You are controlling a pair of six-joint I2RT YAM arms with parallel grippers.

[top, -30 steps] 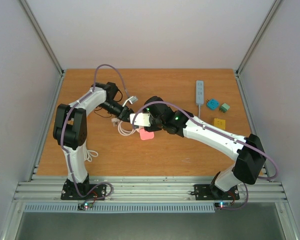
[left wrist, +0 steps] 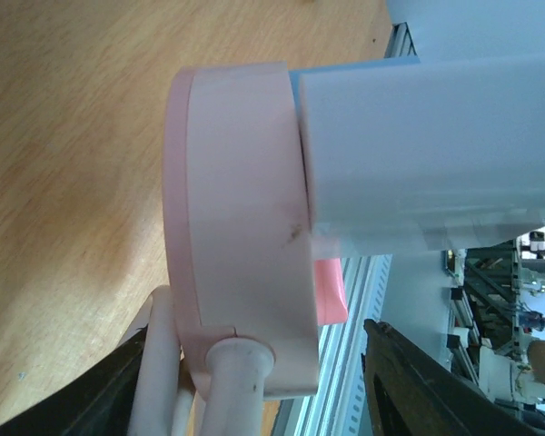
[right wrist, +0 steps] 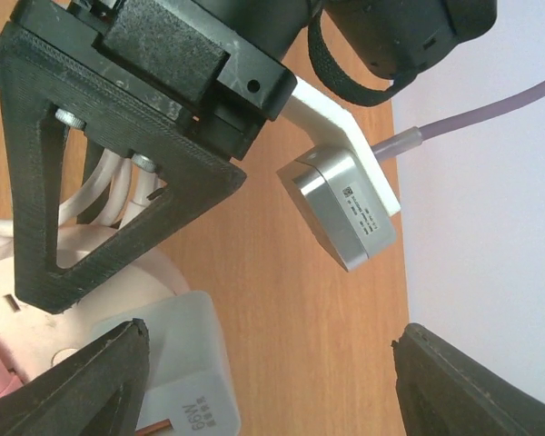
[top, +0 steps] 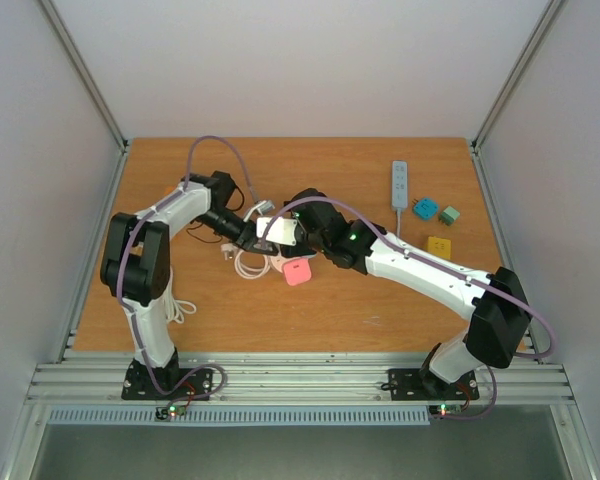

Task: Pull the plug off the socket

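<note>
In the left wrist view a pale round socket with a white cord sits between the fingers of my left gripper, which is shut on it. A pale charger block stands out from the socket's face, and a pink plug shows below it. From the right wrist view, the charger marked 66W lies between the fingers of my right gripper, close to the left finger; a wide gap separates it from the other. In the top view, the arms largely hide the socket, while the pink plug is visible.
A grey power strip, blue block, green block and yellow block lie on the right. White cable lies at the left. The front middle of the wooden table is clear.
The left gripper has shifted slightly right and toward the front, and the pink plug has moved the same way. The right arm has barely moved.
</note>
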